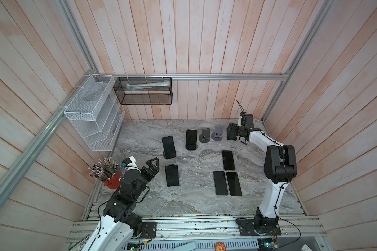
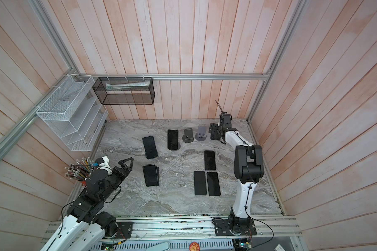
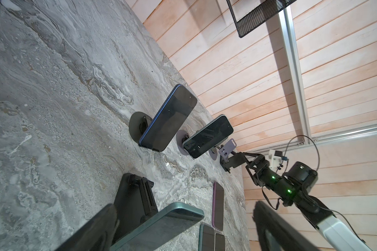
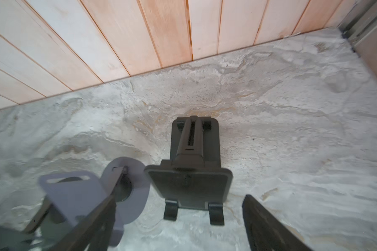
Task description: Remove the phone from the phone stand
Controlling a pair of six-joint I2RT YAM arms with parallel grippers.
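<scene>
Three phones stand propped on stands: one at the back (image 1: 191, 139), one at left (image 1: 168, 147) and a nearer one (image 1: 171, 174). A grey stand (image 1: 204, 135), a lilac stand (image 2: 201, 131) and a black stand (image 4: 188, 184) hold no phone. My right gripper is part open at the back right, its fingers apart on either side of the black stand in the right wrist view, nothing gripped. My left gripper is open and empty, beside the nearest propped phone.
Three phones lie flat at centre right: a rear one (image 1: 228, 160), a left one (image 1: 220, 182) and a right one (image 1: 234, 183). A red pen cup (image 1: 113, 180) stands at left, below white wire shelves (image 1: 94, 108). The table's front middle is clear.
</scene>
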